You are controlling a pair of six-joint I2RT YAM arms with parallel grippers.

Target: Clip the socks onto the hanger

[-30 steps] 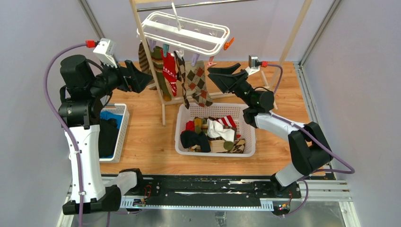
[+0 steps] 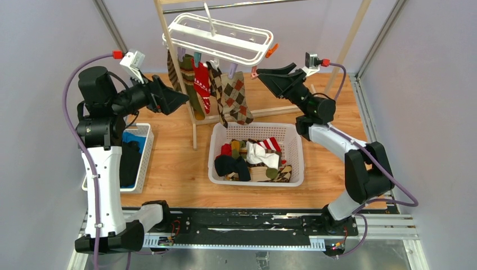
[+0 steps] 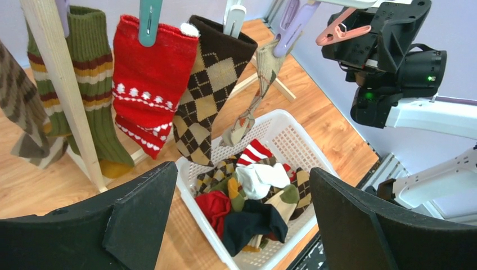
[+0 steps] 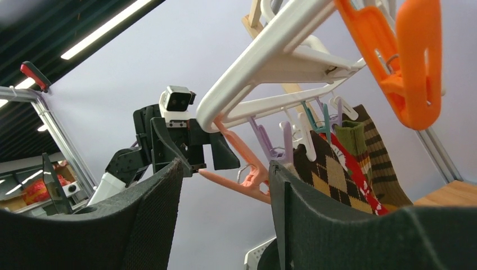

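Observation:
The white hanger carries several socks from its clips, among them a red patterned sock, a brown argyle sock, a green striped sock and a beige sock under a purple clip. No sock hangs from the pink clip. Beside that clip, my right gripper is open, nothing held; whether a finger touches the clip I cannot tell. Left of the hanging socks, my left gripper stands open and empty, its fingers wide apart.
A white basket of mixed socks stands below the hanger. Another basket with dark and blue cloth is at the left. A wooden post rises before the green sock. At the hanger's right end is an orange clip.
Both arms have moved: the left gripper a little right and toward the front, the right gripper upward and to the right, up to the pink clip. The socks hang as before.

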